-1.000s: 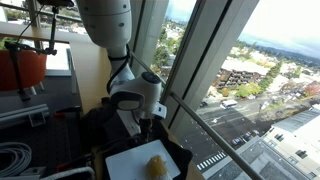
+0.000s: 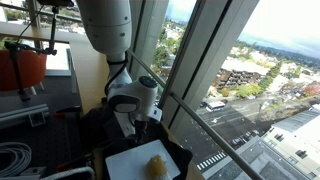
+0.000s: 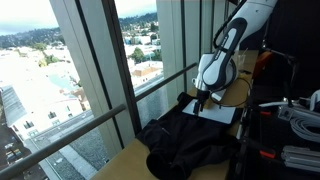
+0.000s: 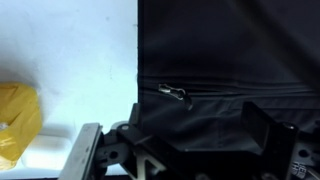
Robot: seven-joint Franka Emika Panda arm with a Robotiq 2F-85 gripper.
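Observation:
Black fabric with a zipper fills most of the wrist view, and its small metal zipper pull lies near the middle. My gripper is open above the fabric, its fingers spread on either side with nothing between them. The zipper pull shows just ahead of that gap. In exterior view 2, the black fabric looks like a garment or bag spread over the ledge. My gripper is low over its far part there, but whether it touches cannot be made out.
Beside the fabric lies a white board, bearing a crumpled yellow item and a small white object. A window rail runs along one side. Coiled pale cable sits on the other.
The arm has shifted slightly downward and left in exterior view 1. The white board and yellow item stay in place.

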